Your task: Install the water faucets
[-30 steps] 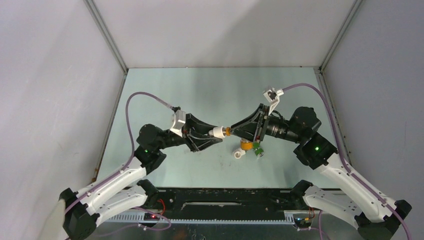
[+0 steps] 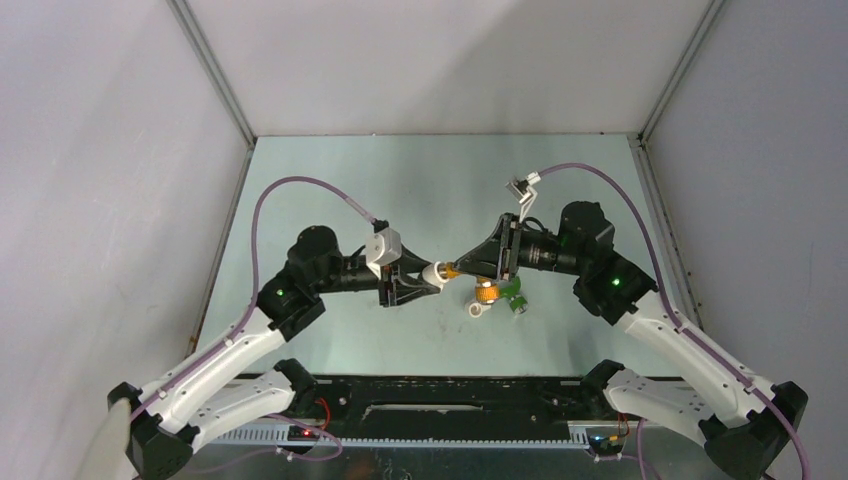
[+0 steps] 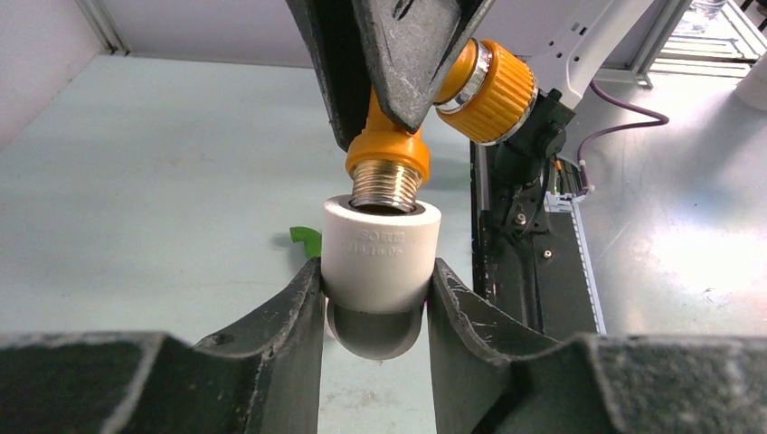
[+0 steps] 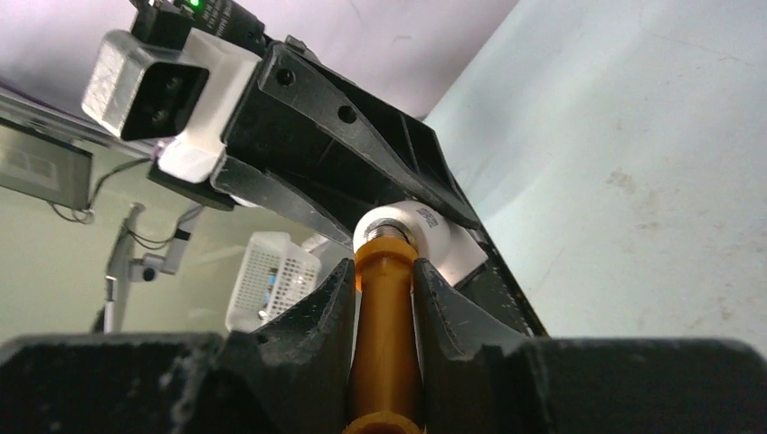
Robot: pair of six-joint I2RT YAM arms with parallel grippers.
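Observation:
My left gripper is shut on a white fitting [image 3: 380, 244]. The threaded end of the orange faucet [image 3: 384, 149] meets the fitting's open mouth, with some thread showing. My right gripper is shut on the orange faucet's body [image 4: 385, 353]. In the top view, both grippers meet nose to nose at the middle of the board. A green fitting [image 2: 510, 290] and a white piece [image 2: 477, 308] lie below my right gripper; the green one is partly hidden.
The pale board [image 2: 420, 180] is clear at the back and toward the front left. Walls enclose it at the back and sides; a black rail [image 2: 440, 390] runs along its front edge.
Both arms have shifted slightly and turned at the wrists, the right one a little to the left. Both grippers still hold their pieces, which remain end to end.

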